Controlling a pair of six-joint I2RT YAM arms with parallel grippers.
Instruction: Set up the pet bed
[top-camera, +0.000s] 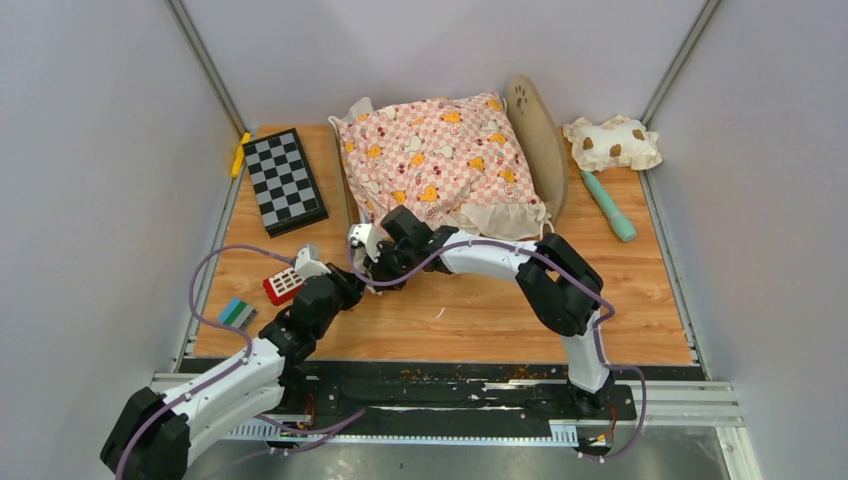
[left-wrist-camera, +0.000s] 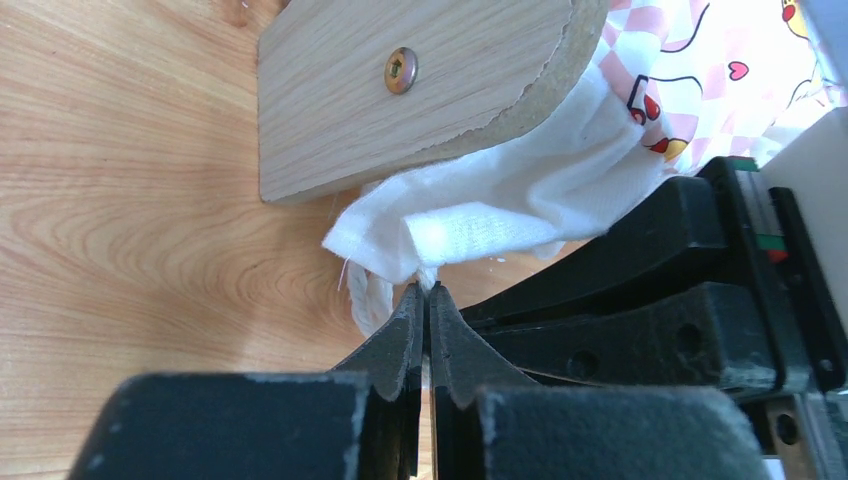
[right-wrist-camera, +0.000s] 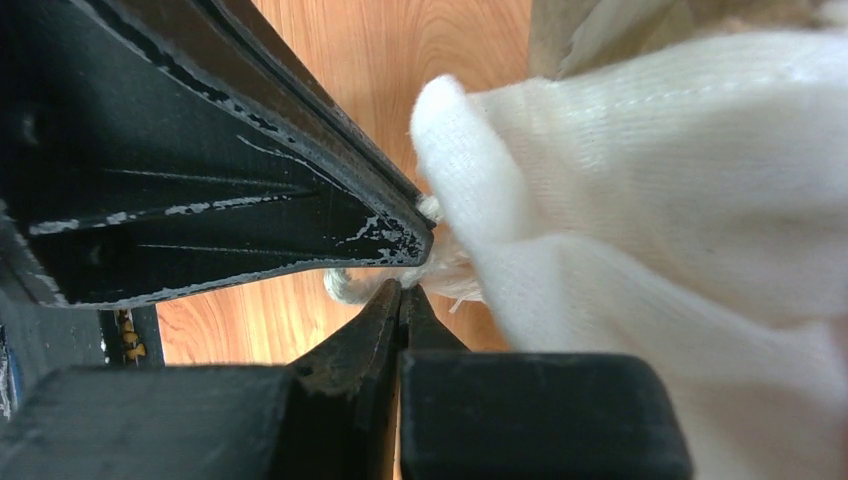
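The pet bed's pink checked mattress (top-camera: 430, 150), with duck prints and a cream ruffle, lies between two wooden end boards, one being the right board (top-camera: 537, 140). At its front left corner, white fabric (left-wrist-camera: 500, 205) hangs beside the board's lower edge, with a white cord (left-wrist-camera: 365, 297) below it. My left gripper is shut, with a strand of the cord running between its fingertips. My right gripper is shut close beside it. The cord touches its tips, but whether it is pinched there is unclear. In the top view the arms hide this corner.
A chessboard (top-camera: 286, 182) lies left of the bed, with a red calculator-like item (top-camera: 284, 285) and a striped block (top-camera: 237, 313) near the left arm. At right are a small cream pillow (top-camera: 612, 144) and a green bottle (top-camera: 609, 206). The front right tabletop is clear.
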